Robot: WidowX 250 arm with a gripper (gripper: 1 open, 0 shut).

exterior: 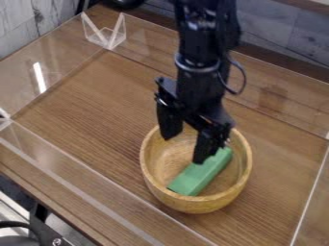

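A tan bowl point(174, 192) sits on the wooden table at the lower middle, holding a green oblong block point(198, 176) that lies diagonally toward its right side. My black gripper point(189, 134) hangs low over the back part of the bowl, open, with its two dark fingers spread apart. The bowl's back rim is partly hidden behind it.
The wooden table point(71, 125) is clear to the left and right of the bowl. A clear plastic object point(106, 31) stands at the upper left edge, and a black cable is at the bottom left corner.
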